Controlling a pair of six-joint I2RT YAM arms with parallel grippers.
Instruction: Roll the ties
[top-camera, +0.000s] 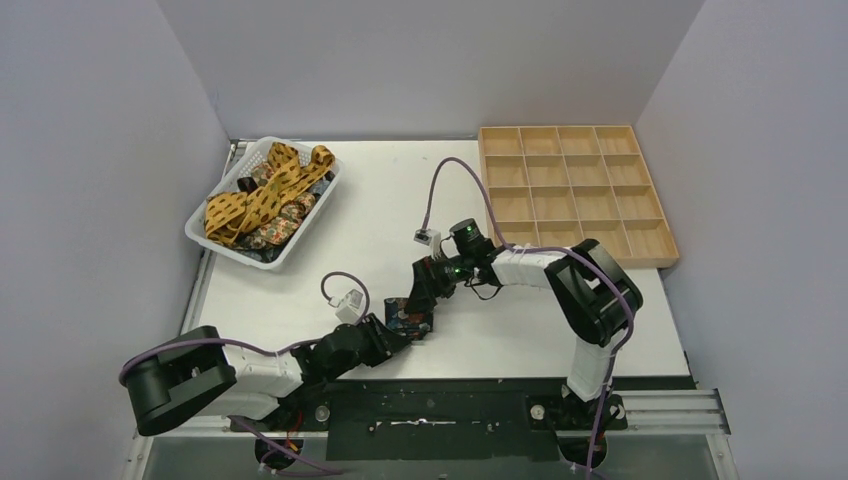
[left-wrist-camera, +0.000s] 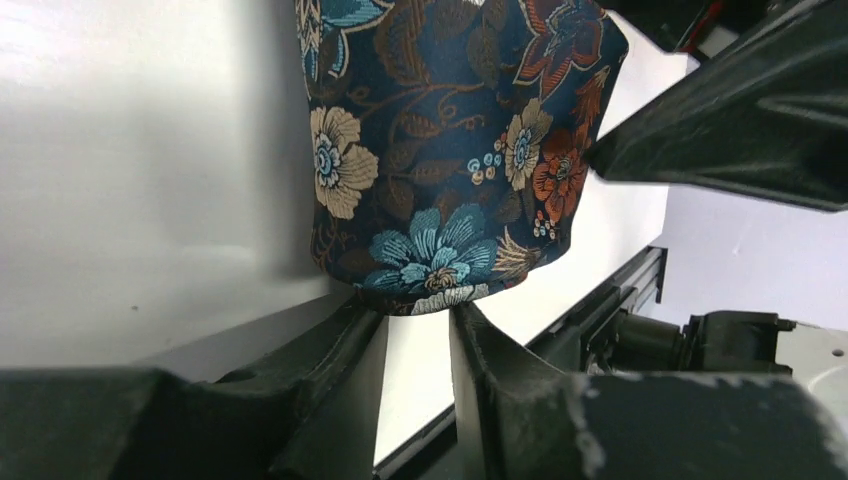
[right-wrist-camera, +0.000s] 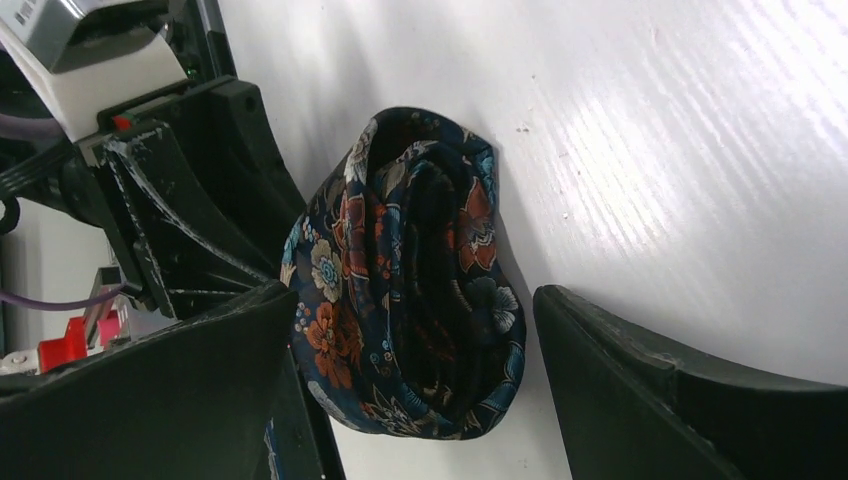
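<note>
A dark floral tie (top-camera: 409, 318), rolled into a loose bundle, lies near the front middle of the white table. In the right wrist view the tie (right-wrist-camera: 400, 290) shows several inner folds. My right gripper stands open above it, one finger to each side of the bundle in that view. My left gripper is at the bundle's front edge, its fingers partly open with a narrow gap. Its fingertips overlap the lower edge of the tie (left-wrist-camera: 440, 180); whether they touch the cloth I cannot tell.
At the back left stands a white basket (top-camera: 193, 232) with yellow and dark floral ties inside. A wooden tray (top-camera: 503, 128) with many empty compartments sits at the back right. Bare table (top-camera: 385, 200) lies between them.
</note>
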